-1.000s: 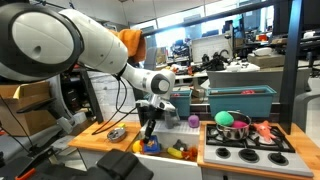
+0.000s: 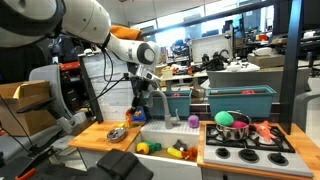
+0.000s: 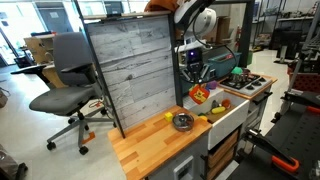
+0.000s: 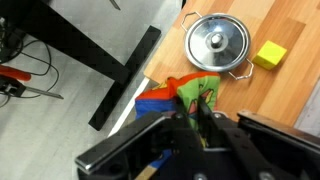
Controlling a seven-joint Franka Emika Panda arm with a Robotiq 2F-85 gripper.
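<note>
A multicoloured cloth (image 2: pixel 135 116) with blue, red, yellow and green parts hangs in the air left of the sink (image 2: pixel 142 148). My gripper is shut on it, and the cloth (image 4: pixel 180 92) bunches up under the fingers in the wrist view. Below and beyond it, a silver lidded pot (image 4: pixel 217 40) stands on the wooden counter (image 3: pixel 150 149), apart from the cloth. In exterior view 2 the cloth (image 3: pixel 200 94) is above the counter's edge by the sink. The fingertips are partly hidden by the cloth.
A yellow block (image 4: pixel 269 54) sits beside the pot. Several colourful items (image 2: pixel 182 152) lie in the sink, with a faucet (image 2: pixel 193 121) behind. A stove (image 2: pixel 246 148) carrying a pot of colourful items (image 2: pixel 232 125) is on the right. The counter's near left part is bare.
My gripper has risen from the sink and moved left, carrying the cloth up with it. The pot and the items in the sink look unmoved.
</note>
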